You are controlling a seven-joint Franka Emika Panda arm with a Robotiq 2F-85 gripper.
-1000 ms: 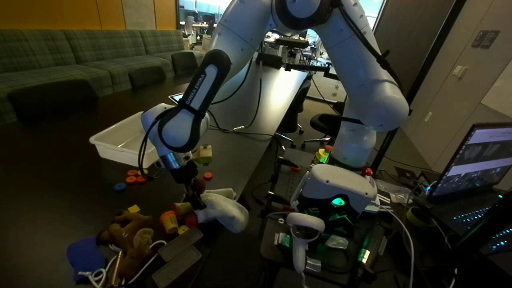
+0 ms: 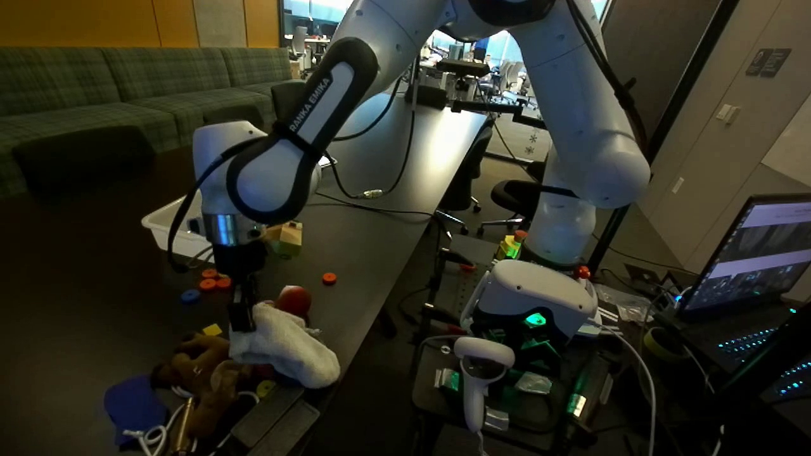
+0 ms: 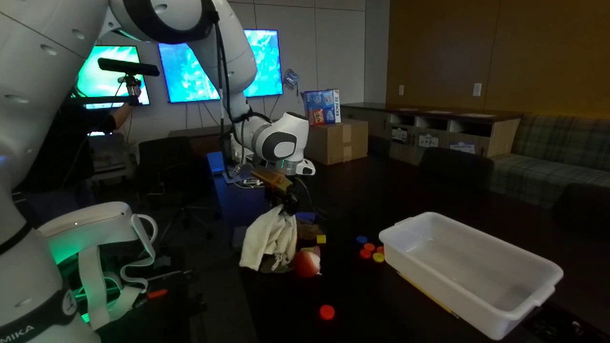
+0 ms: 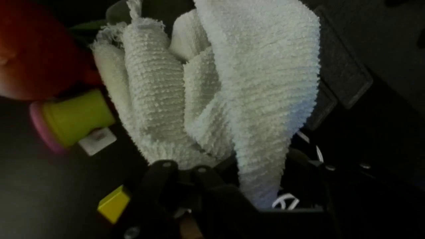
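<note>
A white terry cloth hangs bunched from my gripper, which is shut on it. From the wrist, the cloth fills the upper middle, its folds running up from the dark fingers. The other exterior view has the cloth draping below the gripper, near the table's edge. It covers part of the clutter beneath; whether its lower end touches those things I cannot tell. A red round object sits beside it.
An empty white bin stands on the table, with several coloured caps near it. A brown plush toy, a blue cloth item and dark blocks crowd the near end. A yellow tub lies close by.
In exterior view 1, my gripper and the cloth have moved left, away from the table's edge. The cloth now hangs over the clutter and hides the tubs that showed earlier.
</note>
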